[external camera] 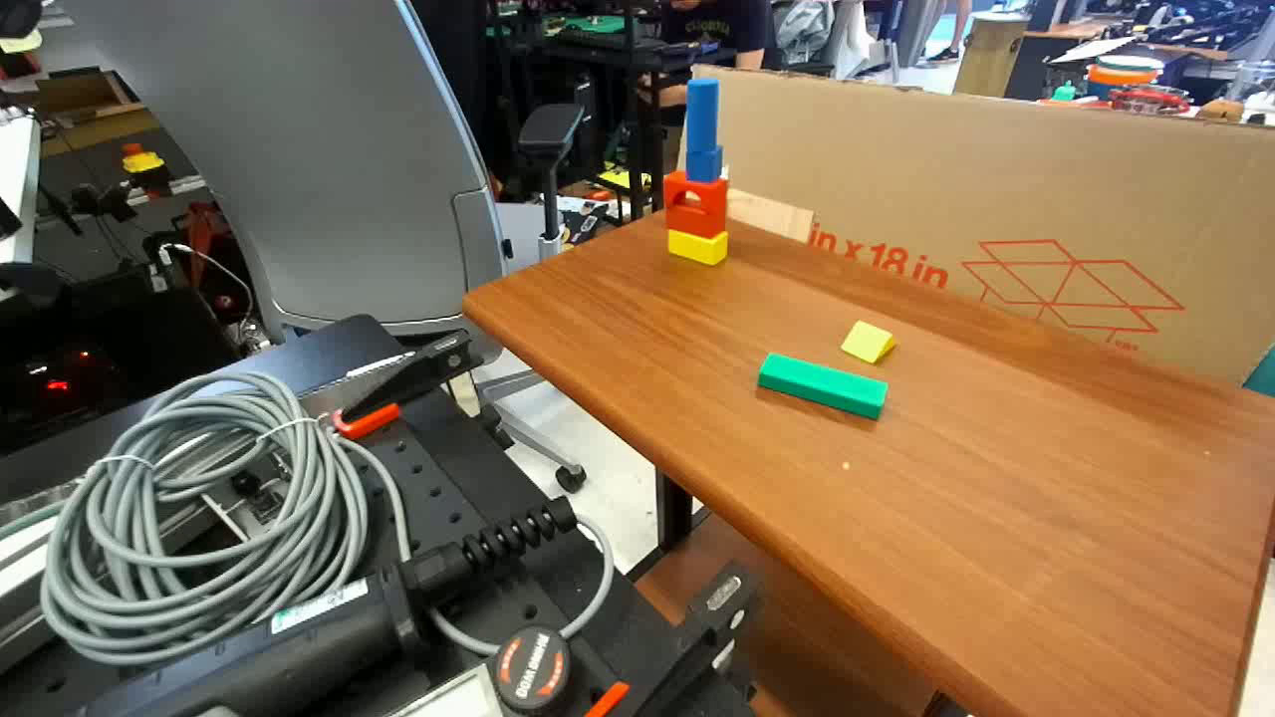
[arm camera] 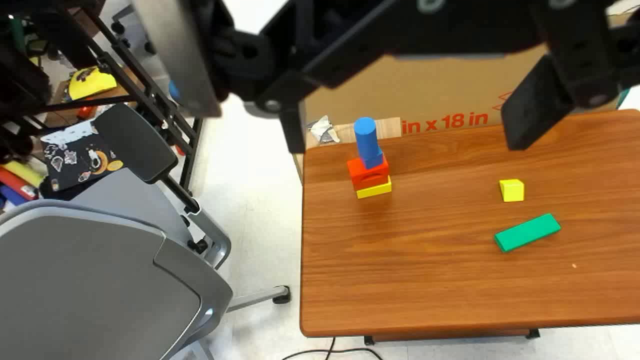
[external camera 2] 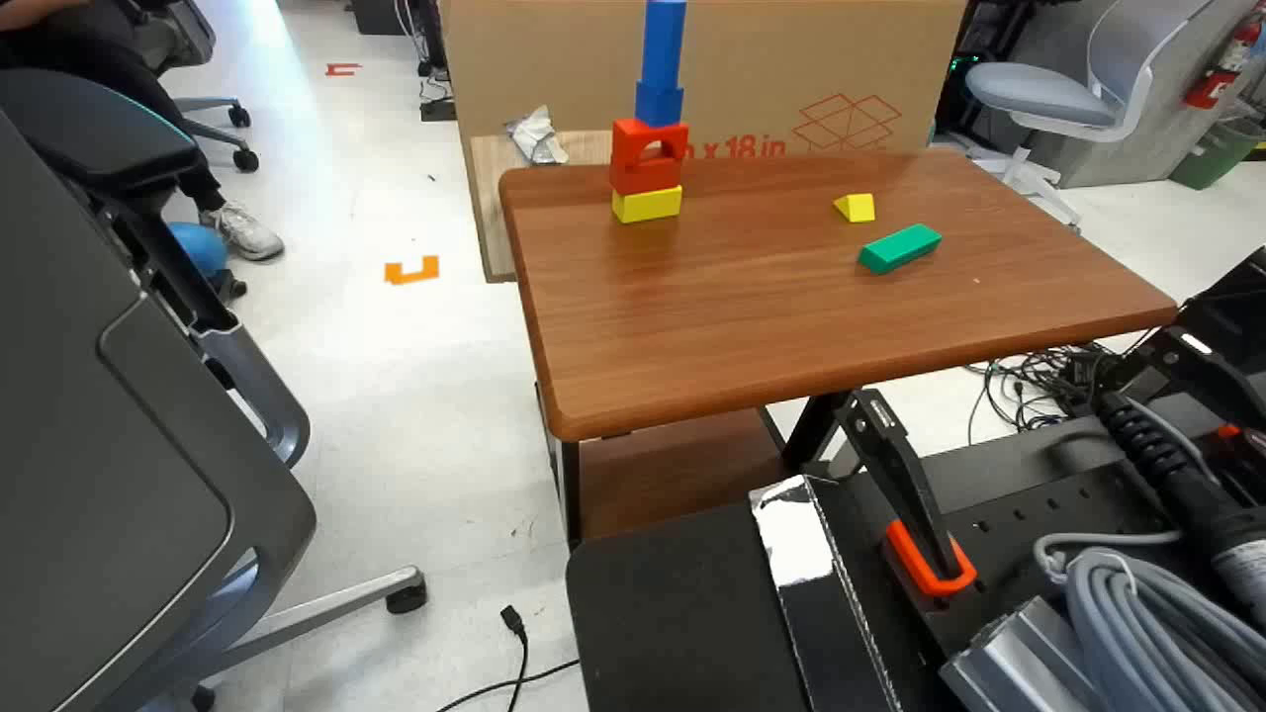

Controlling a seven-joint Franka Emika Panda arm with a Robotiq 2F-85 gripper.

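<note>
In the wrist view my gripper is open, its dark fingers (arm camera: 531, 108) wide apart with only the scene beyond between them. Below and well away from it, a tower stands near the table's back left corner. From the bottom up it has a yellow block (external camera: 698, 246), red blocks (external camera: 695, 219) with an arch, a small blue block (external camera: 705, 163) and a blue cylinder (external camera: 702, 113). A green block (external camera: 822, 386) lies flat on the table to the right. Just behind it rests a small yellow wedge (external camera: 868, 342). Neither exterior view shows the gripper.
The wooden table (external camera 2: 736, 320) is bare at its front and middle. A cardboard sheet (external camera 2: 771, 71) rises behind it. Grey chairs (arm camera: 90, 276) stand off the left side. A black bench with coiled grey cable (external camera: 215, 514) and clamps sits beyond the near edge.
</note>
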